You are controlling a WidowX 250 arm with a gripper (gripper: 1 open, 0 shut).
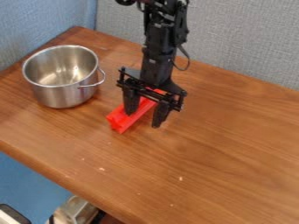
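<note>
A red elongated object (121,121) lies at a slant on the wooden table, just right of a steel pot. My black gripper (145,108) is low over it, its fingers on either side of the object's upper part and partly hiding it. Whether the fingers touch it or grip it, I cannot tell.
The steel pot (63,74) with side handles stands at the back left. The table (216,162) is clear to the right and front. A pale wall runs along the back, and a blue surface lies beyond the table's lower left edge.
</note>
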